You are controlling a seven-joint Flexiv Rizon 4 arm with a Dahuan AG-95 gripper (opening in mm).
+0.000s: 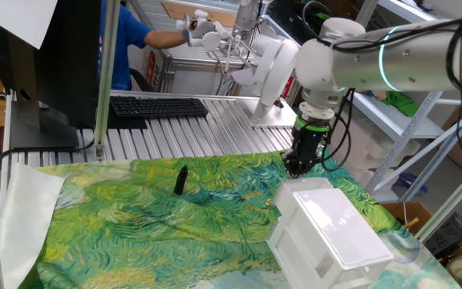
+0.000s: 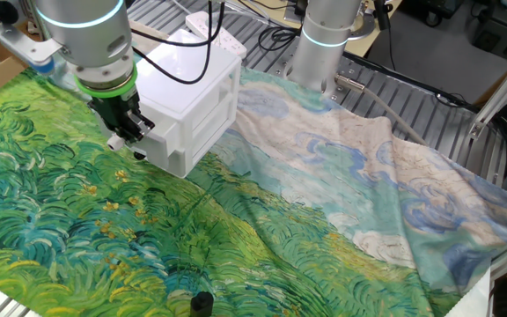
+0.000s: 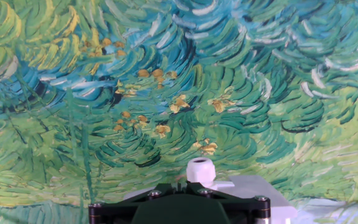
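Note:
A small white drawer unit (image 1: 339,225) stands on the painted cloth, and its top drawer (image 1: 299,186) juts out towards my gripper. At that drawer's front, my gripper (image 2: 135,134) points downward. In the wrist view its fingertips meet, with nothing visible between them. Just beyond them appears a white knob (image 3: 201,171), close to the fingers; whether they touch cannot be told. Part of the white drawer (image 3: 257,186) shows beneath the gripper, mostly covered by it. A black cylindrical object (image 1: 181,181) stands apart on the cloth.
The patterned cloth (image 1: 135,233) is wide and mostly clear. Behind it are a keyboard (image 1: 159,107), a monitor (image 1: 50,72) and a white round device (image 1: 275,76). A power strip (image 2: 214,33) lies behind the drawer unit. Cables hang off my arm near the unit's top.

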